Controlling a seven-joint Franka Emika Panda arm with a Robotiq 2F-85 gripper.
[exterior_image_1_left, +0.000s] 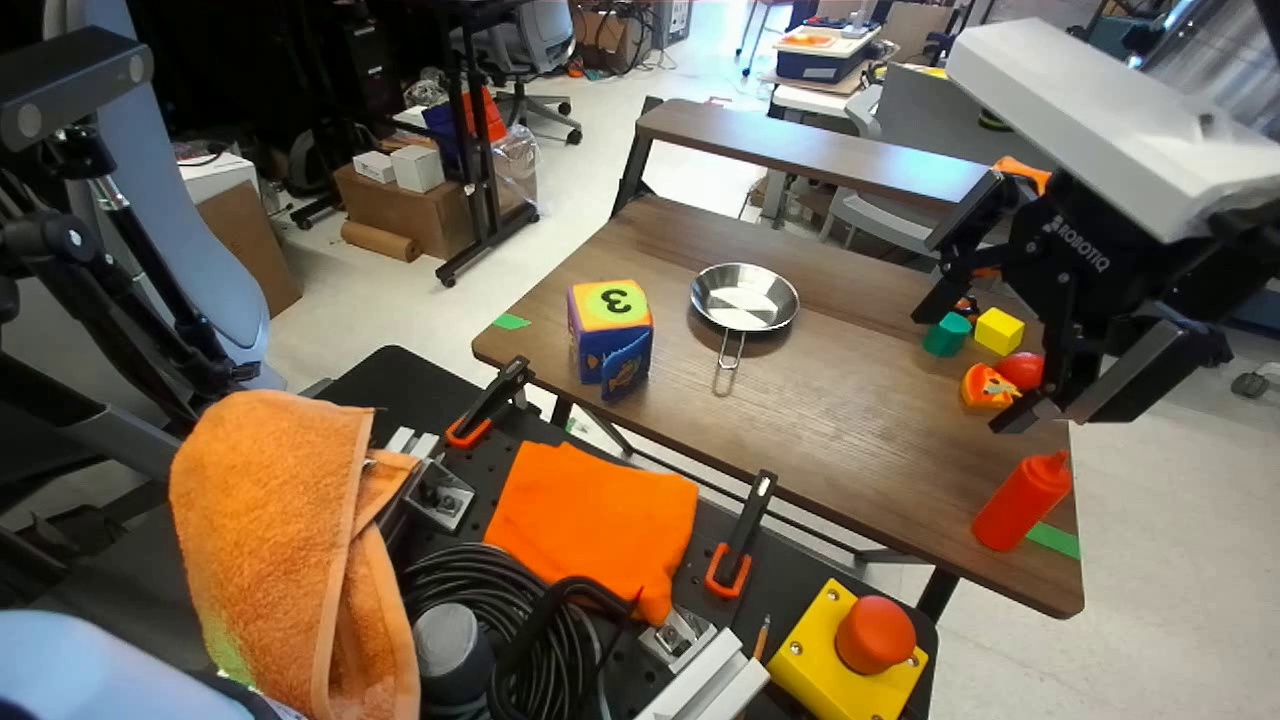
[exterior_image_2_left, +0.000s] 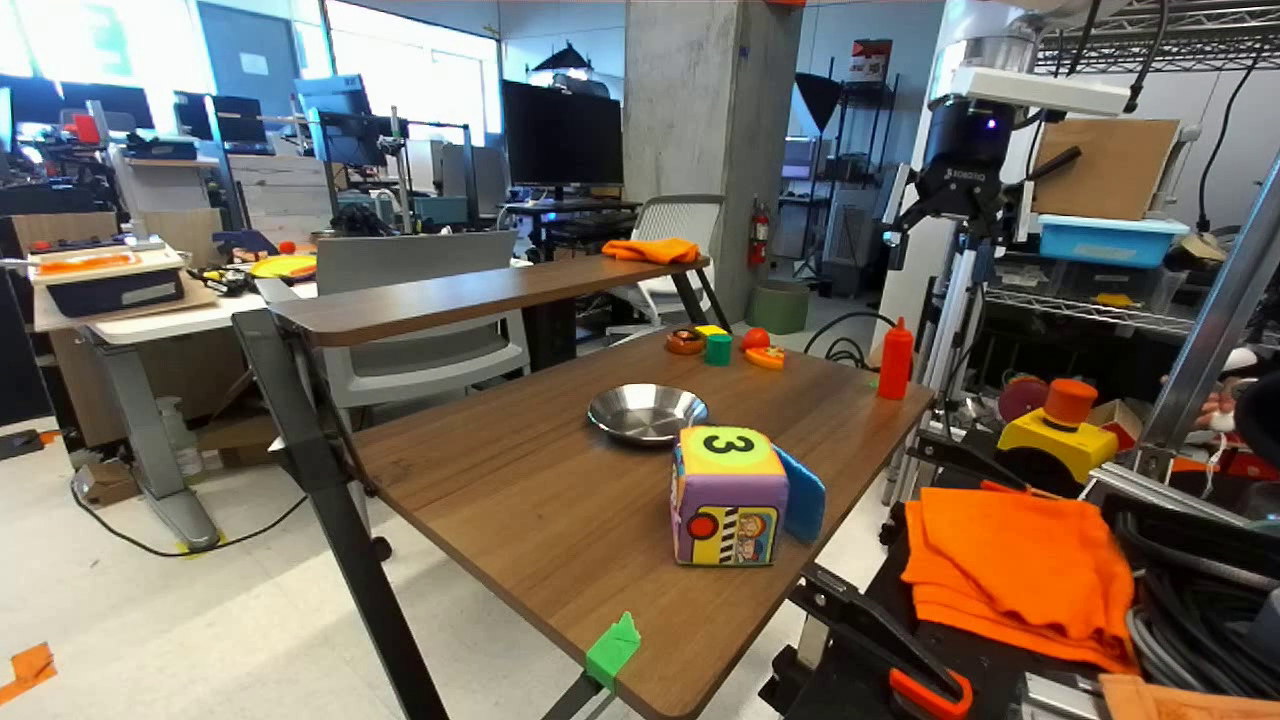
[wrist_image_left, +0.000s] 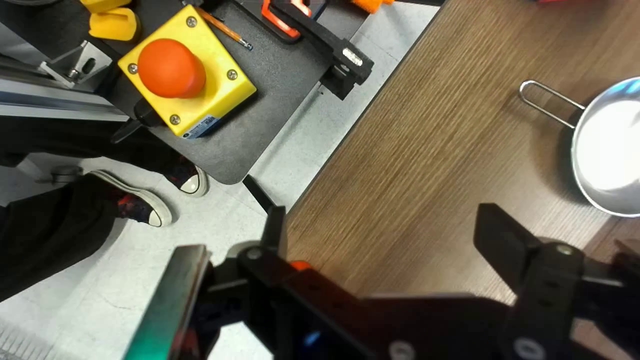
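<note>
My gripper hangs open above the right end of the table, with nothing between its fingers. In the wrist view its two fingers stand wide apart over bare wood. A red squeeze bottle stands near the table's right corner. Behind the gripper lie a green cylinder, a yellow block, a red ball and an orange slice-shaped piece. The steel pan rests at mid-table, its handle towards the front edge. A soft cube marked 3 sits at the left end.
A raised shelf runs along the table's back, with an orange cloth at one end. In front, a black cart carries clamps, cables, an orange cloth and a yellow box with a red button. The wood between pan and bottle is clear.
</note>
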